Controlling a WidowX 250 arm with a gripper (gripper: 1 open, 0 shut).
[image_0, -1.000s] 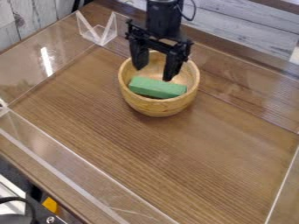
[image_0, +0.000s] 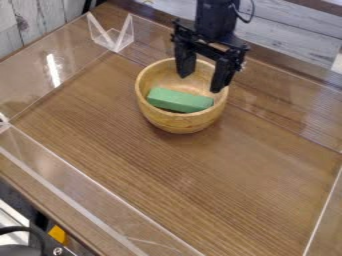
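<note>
A black gripper (image_0: 203, 62) hangs over the back part of a round wooden bowl (image_0: 181, 116), its two fingers spread wide and open, one near the left rear of the bowl, the other at the right rear. A green rectangular block (image_0: 179, 100) lies inside the bowl toward the front, below and apart from the fingers.
The wooden table (image_0: 160, 190) is clear in front and to the right. A clear plastic piece (image_0: 114, 35) stands at the back left. A light wall edge (image_0: 294, 40) runs along the back, and black and yellow items sit at the lower left edge.
The gripper has moved right and slightly back over the bowl, still open. The green block's angle has shifted a little within the bowl.
</note>
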